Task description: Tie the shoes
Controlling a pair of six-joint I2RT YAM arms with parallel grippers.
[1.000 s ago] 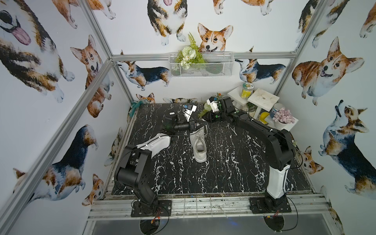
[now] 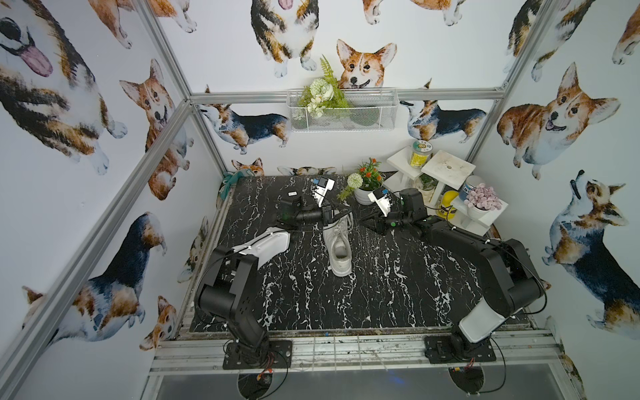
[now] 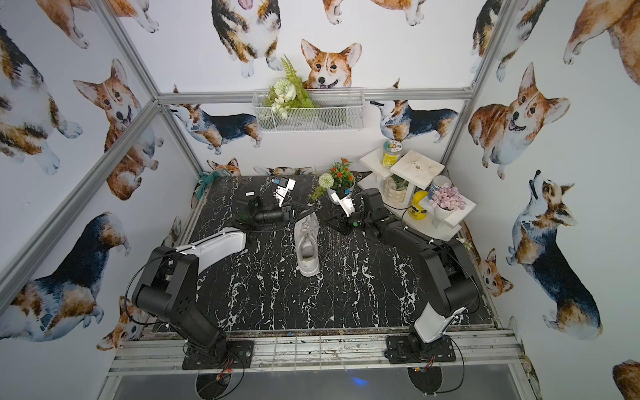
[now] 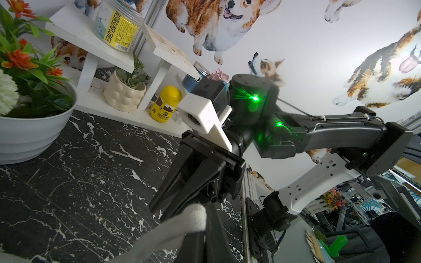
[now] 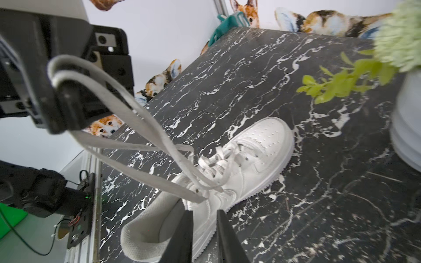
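A white sneaker point(image 2: 338, 253) lies on the black marble table point(image 3: 386, 280), toe away from me. Its laces rise from the shoe to my left gripper point(image 2: 340, 215) above it, which is shut on them, a white lace between its fingers in the left wrist view. My right gripper point(image 2: 370, 220) hangs low to the right of the shoe, fingers slightly apart; in the right wrist view they point toward the shoe's side and laces, with nothing seen held.
A potted flower point(image 4: 30, 135) stands behind, near the right gripper. A white shelf point(image 2: 450, 166) with jars and pots fills the back right corner. The front of the table is clear.
My right gripper has moved right and toward the front. The left gripper has not visibly moved.
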